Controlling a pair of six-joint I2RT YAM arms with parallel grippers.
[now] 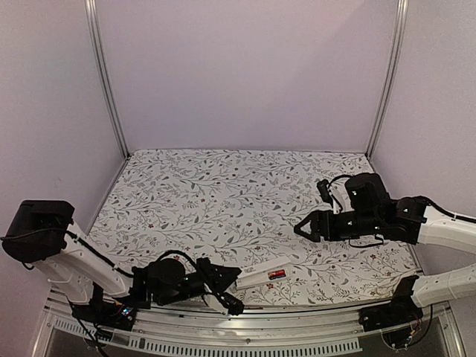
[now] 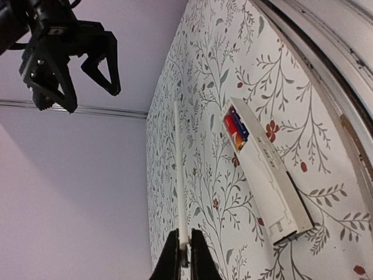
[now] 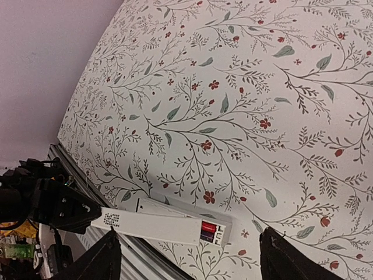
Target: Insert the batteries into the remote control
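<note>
The remote (image 2: 271, 192) lies on the patterned table, its battery bay (image 2: 236, 128) partly filled with red and blue batteries. My left gripper (image 1: 234, 274) is shut on the thin white cover, seen edge-on in the left wrist view (image 2: 179, 175) and held above the remote, partly hiding it from the right wrist camera. My right gripper (image 1: 312, 227) stands open, raised to the right of the remote, with nothing seen between its fingers.
The remote is near the table's front metal rail (image 1: 223, 320). The middle and back of the patterned table (image 1: 223, 186) are clear. Walls stand at the sides and back.
</note>
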